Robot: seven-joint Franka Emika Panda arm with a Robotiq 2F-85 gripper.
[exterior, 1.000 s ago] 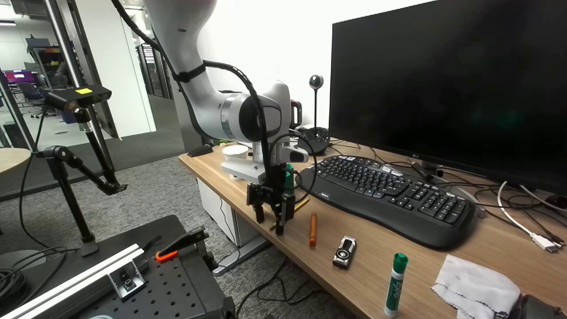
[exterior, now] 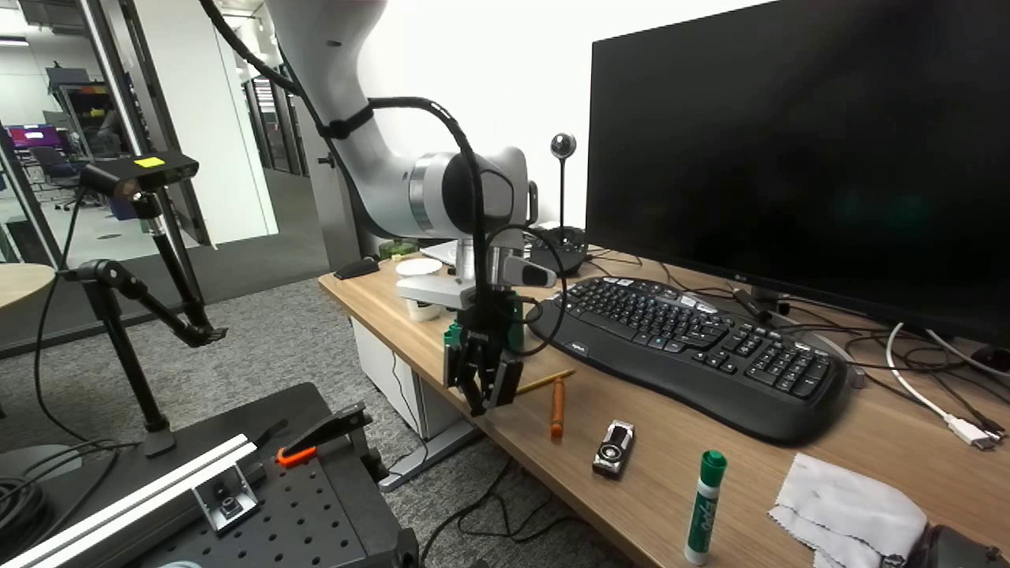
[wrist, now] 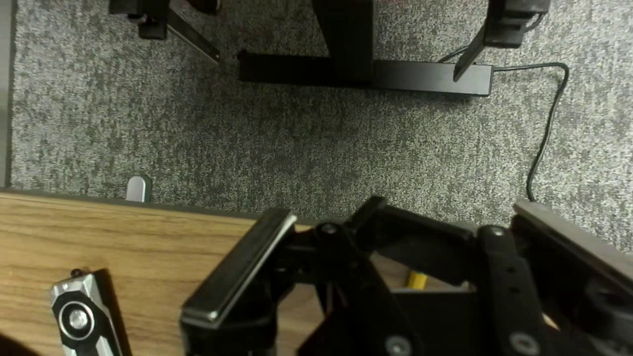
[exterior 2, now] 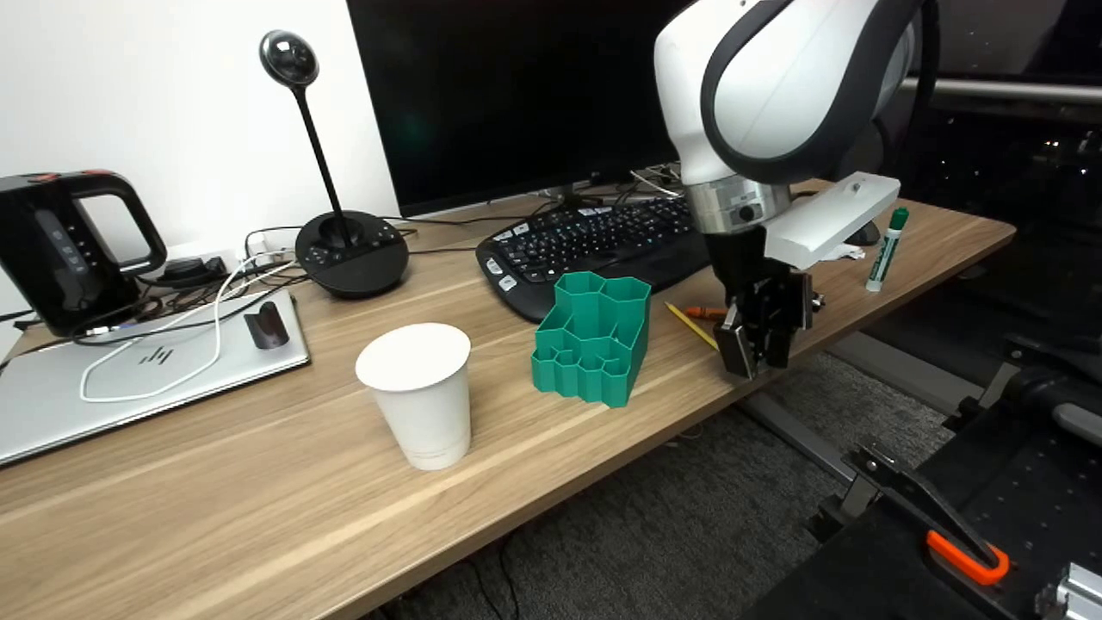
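My gripper [exterior: 483, 405] hangs over the front edge of the desk, shut, with nothing seen between its fingers; exterior view 2 has the gripper [exterior 2: 760, 363] right of the green holder. A yellow pencil [exterior: 547, 382] lies on the wood just beyond it, partly covered by the gripper. Beside the pencil rests an orange marker [exterior: 556, 407]. The green compartment holder [exterior 2: 589, 351] stands on the desk, its visible cells empty. In the wrist view the gripper's dark linkages cover much of the lower part, and a bit of the yellow pencil [wrist: 417, 280] shows through them.
Nearer exterior camera 1 are a black-and-silver gadget [exterior: 615, 450], an upright green marker [exterior: 703, 506] and a grey cloth [exterior: 847, 511]. A keyboard [exterior: 691, 350] lies behind. A white cup [exterior 2: 421, 398] stands left of the holder, with bare wood around it.
The gripper has tilted slightly, and the arm above it has shifted a little to the right. The pencil now lies at a shallower angle and closer to the orange marker.
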